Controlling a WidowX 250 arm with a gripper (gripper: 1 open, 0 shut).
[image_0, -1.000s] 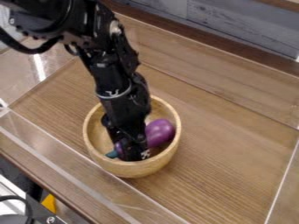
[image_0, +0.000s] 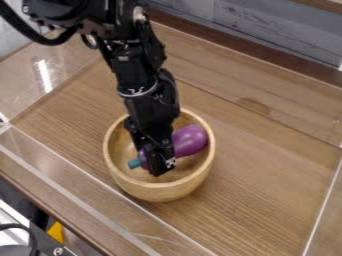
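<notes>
A round light wooden bowl (image_0: 181, 185) sits on the wooden table. My black gripper (image_0: 150, 152) reaches down into it from above, its lower part inside the bowl over a teal item (image_0: 135, 164). A purple eggplant-like object (image_0: 189, 139) is held in my gripper, in the bowl. The fingertips are dark and partly overlap the things in the bowl.
The bare table (image_0: 267, 180) is clear to the right and behind. Its left front edge has dark cables and a small yellow object (image_0: 55, 230) beyond it. A pale wall stands at the back.
Over the last second my gripper has risen slightly within the bowl and shifted a little. The purple eggplant-like object sits slightly differently in it.
</notes>
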